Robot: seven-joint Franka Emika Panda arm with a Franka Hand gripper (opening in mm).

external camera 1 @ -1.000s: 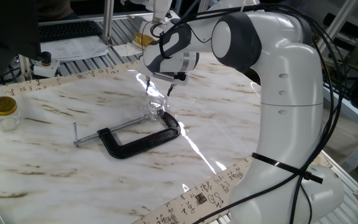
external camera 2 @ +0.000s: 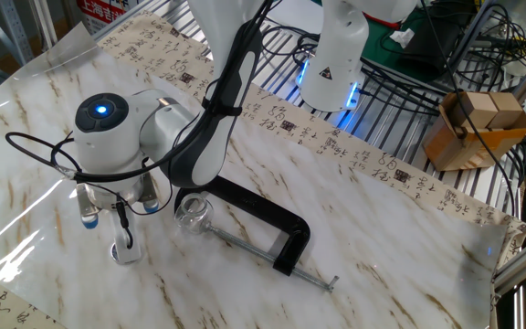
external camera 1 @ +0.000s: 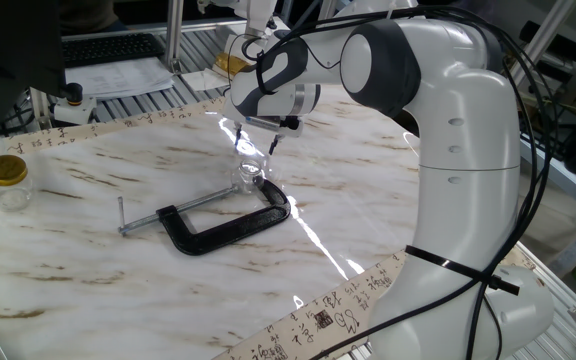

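Note:
A black C-clamp [external camera 1: 230,231] with a metal screw rod lies flat on the marbled table. At the clamp's jaw end is a small clear glass jar [external camera 2: 193,213], hard to make out against the glare in the first exterior view. My gripper [external camera 1: 256,145] hangs above the table, beyond the clamp in that view, its two thin fingers apart. From the other side, the gripper [external camera 2: 120,214] is left of the glass jar, clear of both jar and clamp. Nothing shows between the fingers.
A glass jar with a gold lid [external camera 1: 6,172] stands at the table's left side. Patterned cloth strips [external camera 2: 290,142] run along table edges. A cardboard box [external camera 2: 473,146] sits off the table. Much of the tabletop is bare.

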